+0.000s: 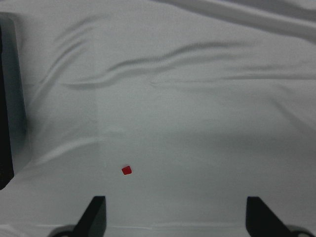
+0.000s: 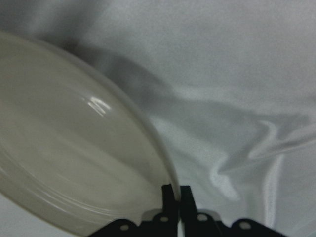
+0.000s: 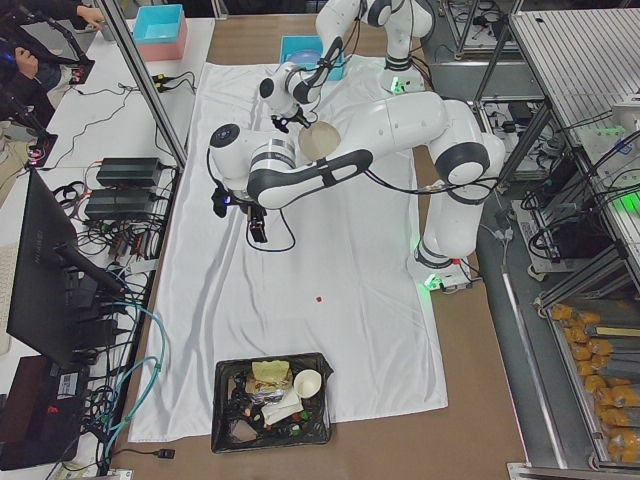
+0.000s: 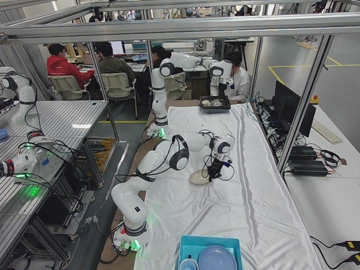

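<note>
A cream oval plate [image 4: 198,178] lies on the white cloth under my right arm. My right gripper is closed on the plate's rim at its lower right in the right wrist view. My left gripper is open above the cloth, with nothing between its fingers. A small red square [image 1: 126,170] lies on the cloth below it. The camera left view shows the plate [image 3: 322,140] partly hidden behind the left arm.
A black tray [image 3: 222,400] with food items and a white bowl stands at one end. A blue bin [image 4: 187,247] with blue dishes sits at the other. The cloth between is mostly clear.
</note>
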